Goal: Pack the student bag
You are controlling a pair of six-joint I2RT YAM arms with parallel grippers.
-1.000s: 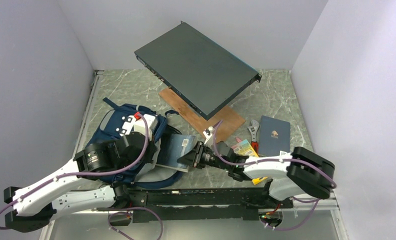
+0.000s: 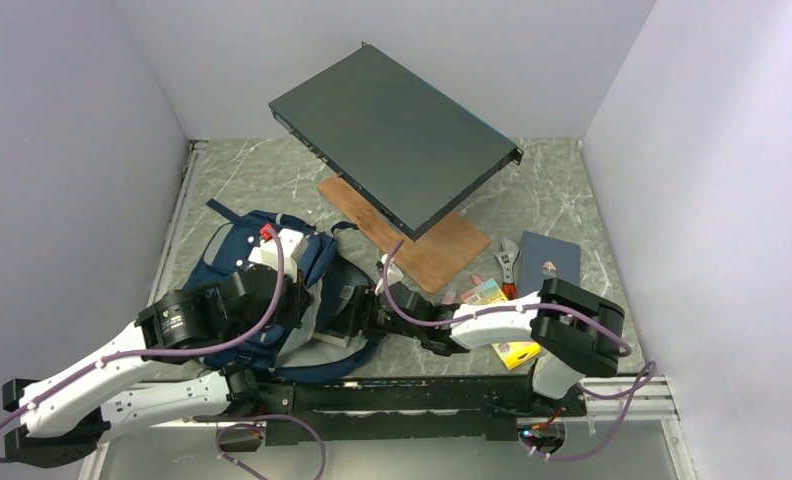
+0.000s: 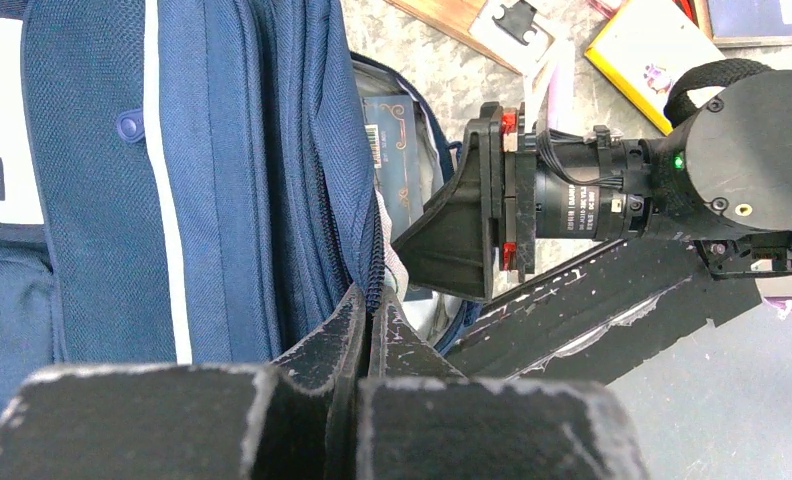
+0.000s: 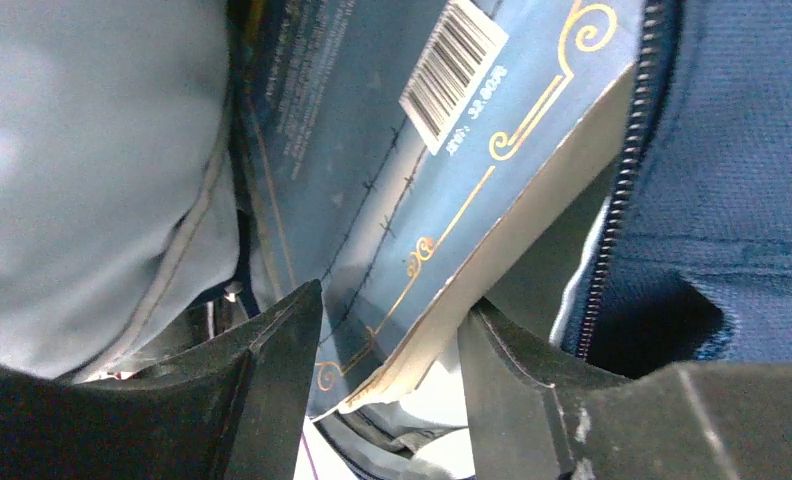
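Note:
The navy school bag [image 2: 234, 240] lies at the left of the table, its mouth facing right. My left gripper is shut on the zippered edge [image 3: 375, 255] of the bag's upper flap. Inside the bag's opening rests a blue book with gold scrolls and a barcode [image 4: 422, 160], mostly covered by the flap and the right gripper in the top view. My right gripper reaches into the mouth with its fingers [image 4: 517, 400] spread apart. The book's lower corner shows between and beyond them, with a gap beside the right finger.
A dark notebook [image 2: 550, 260], an adjustable wrench [image 2: 508, 255] and a yellow book [image 2: 517, 353] lie at the right, the last partly under the right arm. A wooden board [image 2: 442, 255] lies behind, below a large dark flat unit [image 2: 392, 130].
The right gripper moved left with the book into the bag. The left gripper shifted slightly, keeping the flap.

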